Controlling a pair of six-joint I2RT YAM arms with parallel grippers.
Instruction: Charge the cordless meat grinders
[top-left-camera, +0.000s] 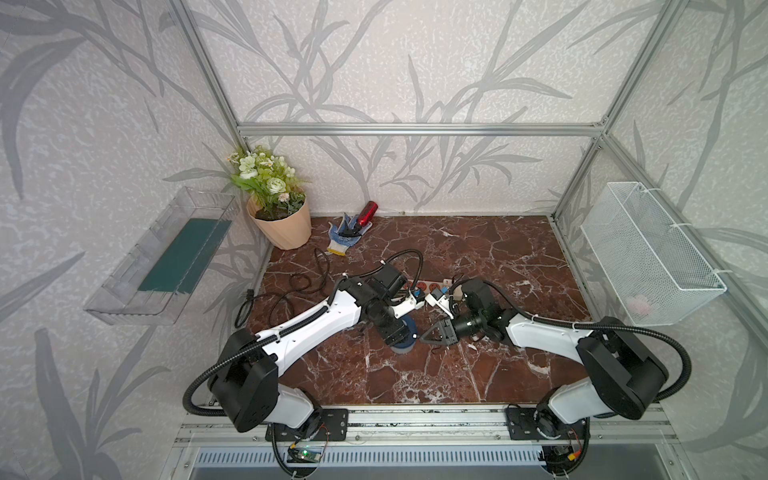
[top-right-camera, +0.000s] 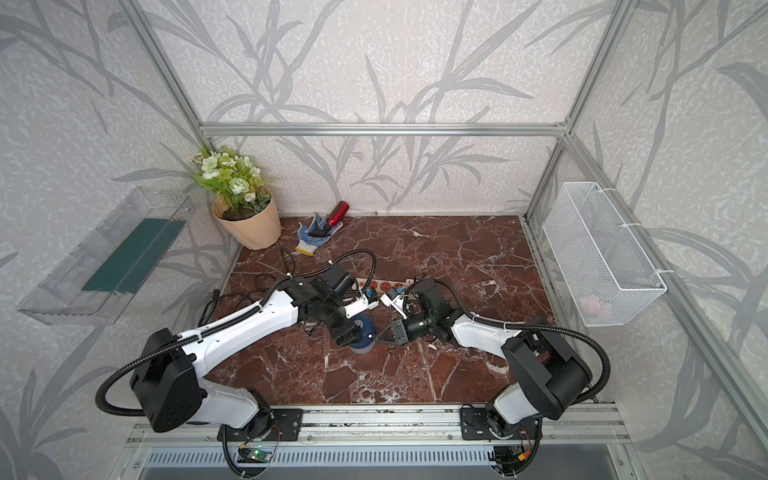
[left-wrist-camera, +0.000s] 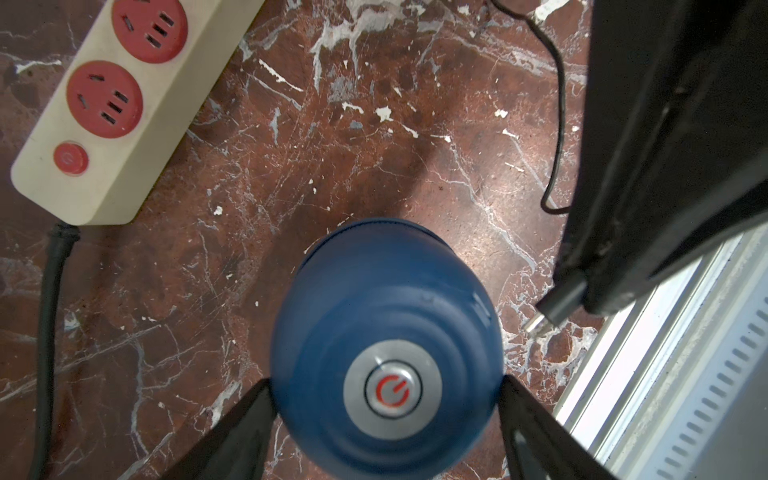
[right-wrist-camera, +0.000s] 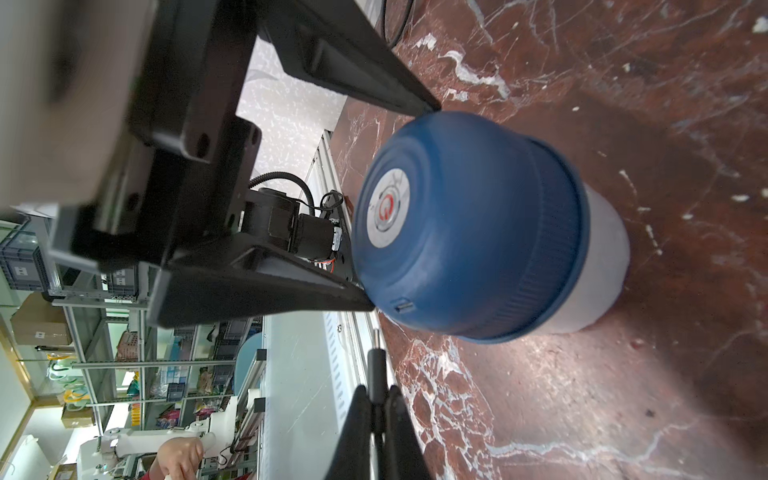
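Observation:
The meat grinder, a blue dome (left-wrist-camera: 388, 288) with a power button on top and a white base (right-wrist-camera: 604, 264), stands on the marble table. My left gripper is open around the dome, with a fingertip at either side. A small charging port (right-wrist-camera: 403, 306) shows low on the dome's side in the right wrist view. My right gripper is shut on a thin black charging plug (right-wrist-camera: 377, 369), whose metal tip points toward the dome's port side. A gap separates the tip from the port. In the left wrist view the plug (left-wrist-camera: 562, 300) sits right of the dome.
A power strip (left-wrist-camera: 120, 160) with red sockets lies behind the grinder. A thin black cable (left-wrist-camera: 557, 120) runs on the table near the right arm. At the back left are a potted plant (top-left-camera: 280, 224), a cloth (top-left-camera: 340, 236) and a red object (top-left-camera: 367, 213). The back right table is clear.

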